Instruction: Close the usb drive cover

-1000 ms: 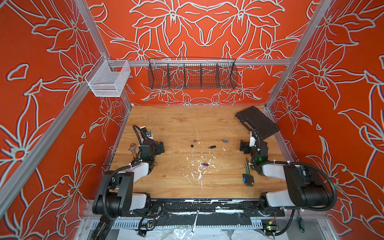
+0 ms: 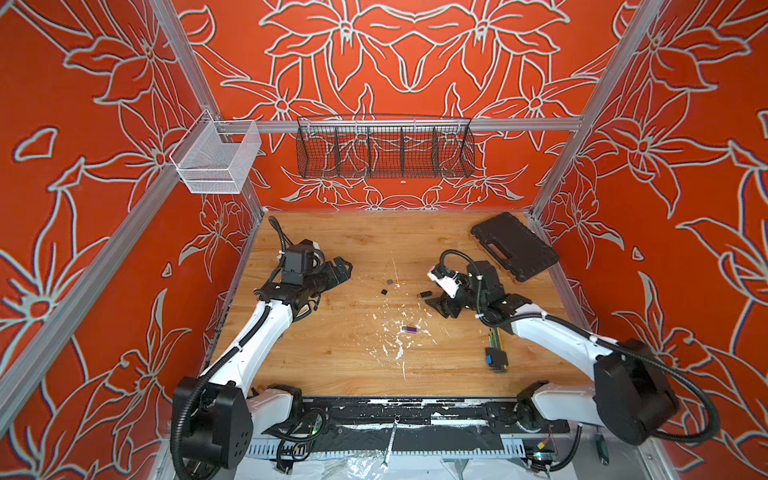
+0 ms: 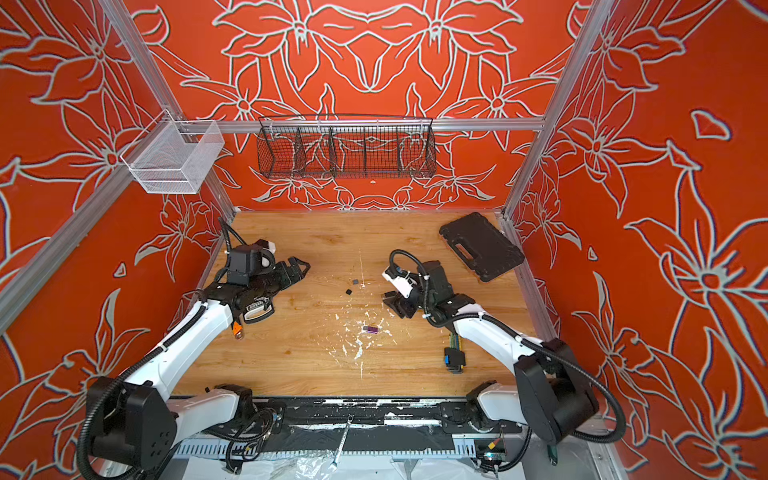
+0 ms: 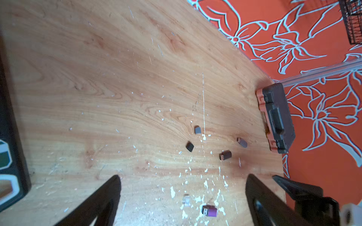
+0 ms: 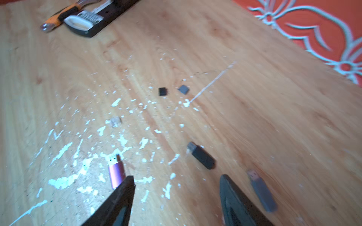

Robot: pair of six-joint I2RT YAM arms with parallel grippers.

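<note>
Three USB drives lie on the table: a purple one (image 5: pixel 115 171), a black one (image 5: pixel 201 155) and a grey one (image 5: pixel 262 191). Small caps lie apart from them: black (image 5: pixel 162 91), grey (image 5: pixel 183 89) and clear (image 5: pixel 115 122). My right gripper hangs over the drives at right of centre, its fingers apart with nothing seen between them. My left gripper is open above the left side of the table, empty, facing toward the middle.
A black case (image 2: pixel 513 245) lies back right, a set of tools (image 2: pixel 496 356) front right, and more tools (image 5: pixel 60 17) at the left. Wire baskets (image 2: pixel 384 152) hang on the walls. The back middle of the table is clear.
My right arm has swung leftward from the right side to over the drives. My left arm has risen and shifted toward the middle.
</note>
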